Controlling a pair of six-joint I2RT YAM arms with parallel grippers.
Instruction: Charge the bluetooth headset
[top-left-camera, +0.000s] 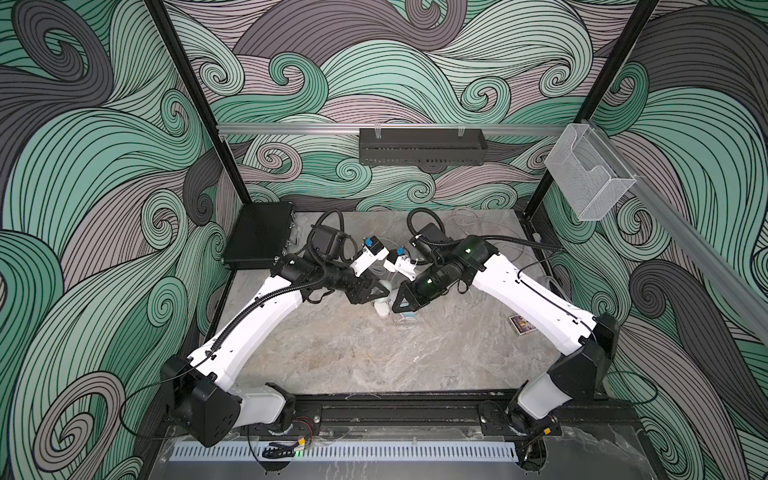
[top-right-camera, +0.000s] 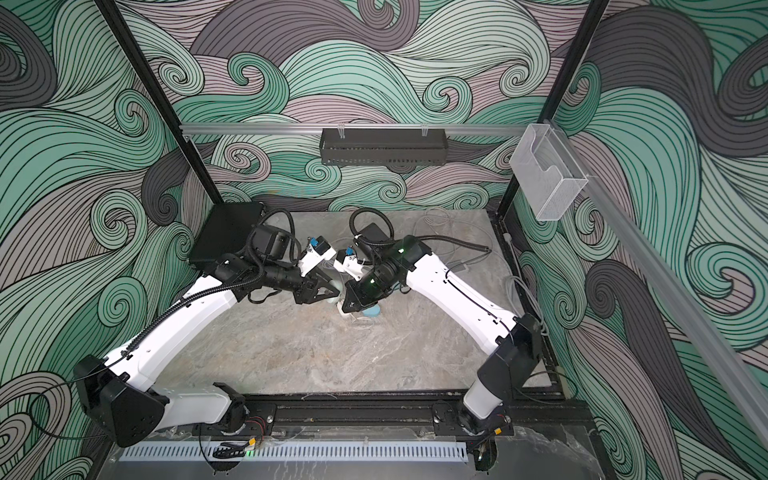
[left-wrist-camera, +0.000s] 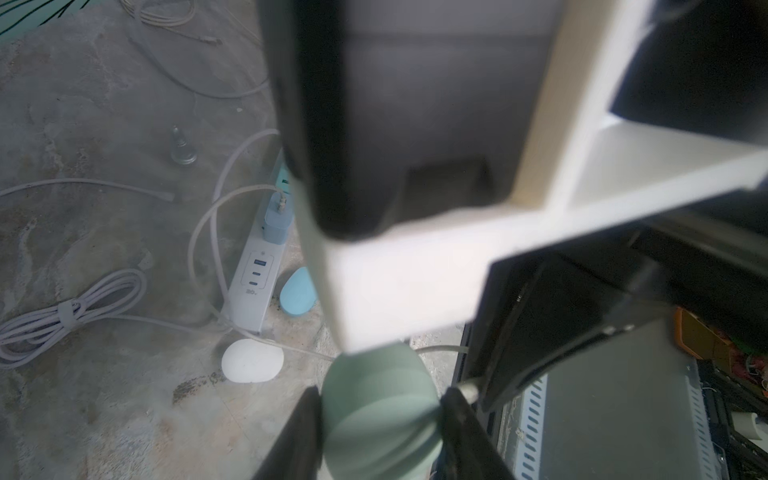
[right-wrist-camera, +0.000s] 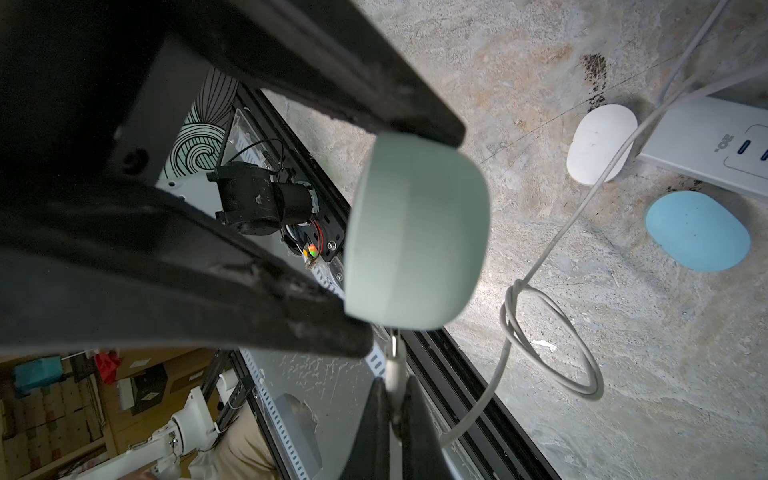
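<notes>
A mint-green headset case (left-wrist-camera: 380, 408) is pinched between the fingers of my left gripper (top-left-camera: 382, 293), up off the table. In the right wrist view the same case (right-wrist-camera: 420, 232) fills the middle, the left gripper's dark fingers (right-wrist-camera: 280, 308) against its sides. My right gripper is shut on a white cable plug (right-wrist-camera: 396, 372). The plug's metal tip points at the case's near edge; whether it touches or enters a port cannot be told. From above, both grippers stand close together and hide case and plug for the most part.
A white power strip (left-wrist-camera: 254, 272) with a blue adapter (left-wrist-camera: 277, 220) lies below. Beside it are a white oval case (left-wrist-camera: 252, 361) and a blue oval case (right-wrist-camera: 697, 230). Loose white cables (right-wrist-camera: 552, 248) cross the table. The table's front (top-left-camera: 352, 360) is clear.
</notes>
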